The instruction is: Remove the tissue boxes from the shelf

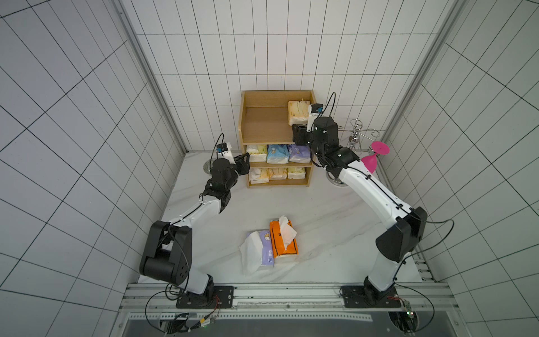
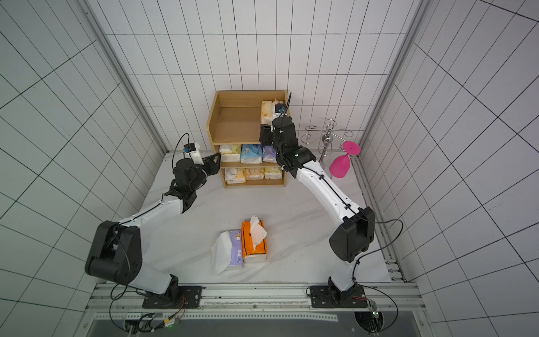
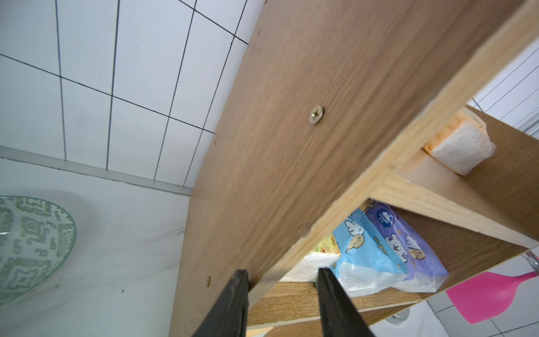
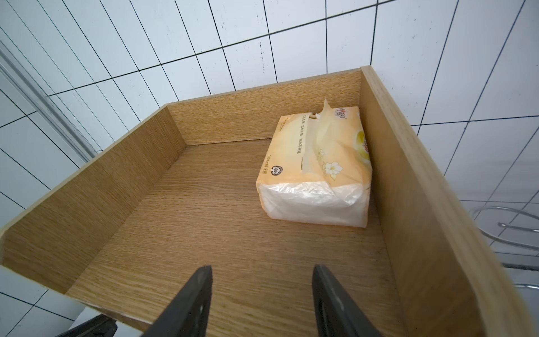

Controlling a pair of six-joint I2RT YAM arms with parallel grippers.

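The wooden shelf (image 1: 268,119) stands against the back wall. Its top compartment holds one cream tissue pack (image 4: 314,163) in the right corner. In the middle row sit a yellow-white pack (image 1: 256,152), a blue pack (image 3: 365,252) and a purple pack (image 3: 404,247); the bottom row (image 1: 275,174) has 3 pale packs. My right gripper, open and empty, is at the front of the top compartment, short of the cream pack. Beside the shelf's left side panel my left gripper is open; the panel's front edge shows near its left finger, contact unclear.
A purple-white pack (image 1: 259,250) and an orange pack (image 1: 284,238) lie side by side on the front table. Right of the shelf are a metal rack (image 1: 355,133) and pink funnel-shaped object (image 2: 340,165). A green patterned dish (image 3: 31,247) is left of it.
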